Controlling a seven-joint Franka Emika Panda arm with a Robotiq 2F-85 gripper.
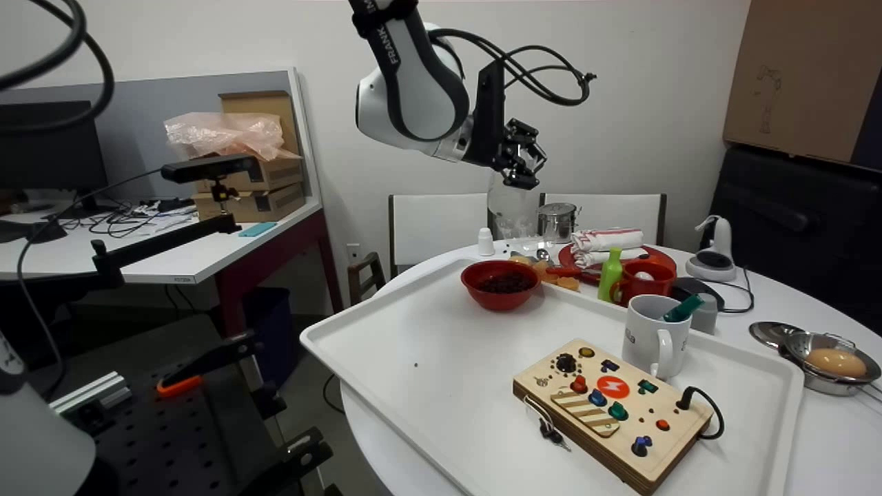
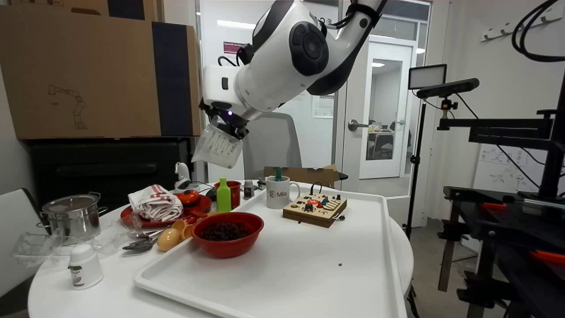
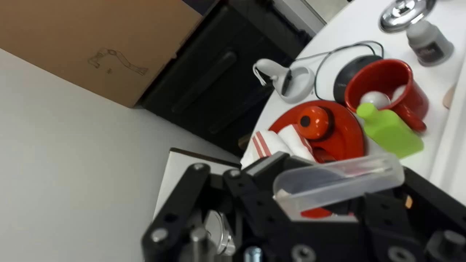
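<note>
A clear plastic measuring cup with printed markings hangs tilted in the air, my gripper shut on its thin handle. From the wrist view, the clear handle lies across the black fingers; the cup's body is out of sight there. The red bowl, with dark small pieces in it, stands on the white tray, well below and apart from the cup. Whether anything is inside the cup I cannot tell.
On the tray stand a white mug and a wooden switch board; its near left side is mostly bare. Beyond the rim are a green bottle, a red plate with a towel, a steel pot and a white bottle.
</note>
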